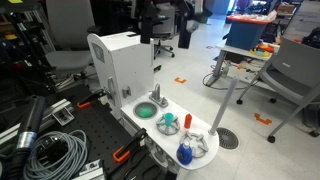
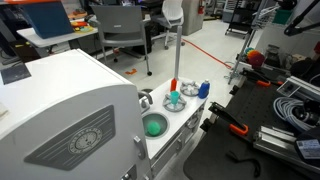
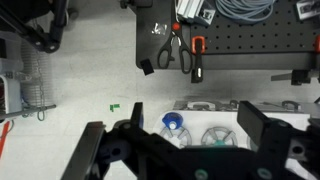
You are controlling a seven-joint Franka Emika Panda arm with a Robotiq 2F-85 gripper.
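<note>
My gripper stands open in the wrist view, its two dark fingers wide apart and nothing between them. Under it, far below, is the white toy kitchen counter. A blue bottle (image 3: 173,120) shows on the counter between the fingers; in exterior view 1 the same blue bottle (image 1: 185,154) stands upright at the counter's near end. A teal cup stands on one of the burners, and beside the burners is a red-orange object (image 1: 188,121). A round green object (image 1: 146,110) lies in the sink. High above the counter's far side, the dark gripper comes into exterior view 1 from the top.
A white cabinet (image 2: 85,115) rises at the sink end of the counter. Along the front runs a dark workbench with coiled cable (image 1: 58,155), an orange-handled clamp (image 1: 130,149) and scissors (image 3: 175,45). Open floor lies behind the counter.
</note>
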